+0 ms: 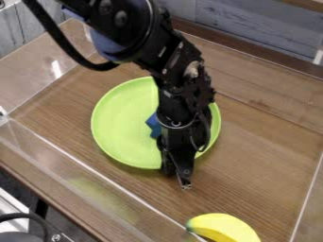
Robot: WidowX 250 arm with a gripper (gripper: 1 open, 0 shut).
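Observation:
The black arm reaches down from the top of the camera view to my gripper [179,175], which is low at the front rim of a green plate [120,113]. Its fingertips look shut, with nothing visible between them. A blue object [154,125] on the plate is mostly hidden behind the gripper. A yellow banana [225,230] lies at the bottom right, cut off by the frame's edge and apart from the gripper.
The wooden table [259,142] is clear to the right of the plate and at the left. A wall runs along the back. A dark cable loops at the lower left.

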